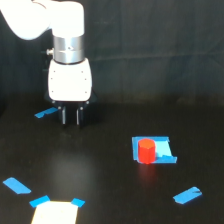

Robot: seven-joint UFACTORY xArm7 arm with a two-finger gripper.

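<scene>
A small red block (147, 151) with rounded-looking sides sits at the right of the dark table, on a pale patch (163, 149) edged with blue tape. Toward the upper left hangs my gripper (72, 117), pointing down from the white arm. Its two dark fingers stand apart with nothing seen between them, so it looks open. It is well to the left of the red block and not touching it.
A cream-coloured square (54, 212) with blue tape at its corners lies at the bottom left, cut by the frame edge. Blue tape strips mark the table at left (16, 186) and lower right (187, 195). The middle of the table is clear.
</scene>
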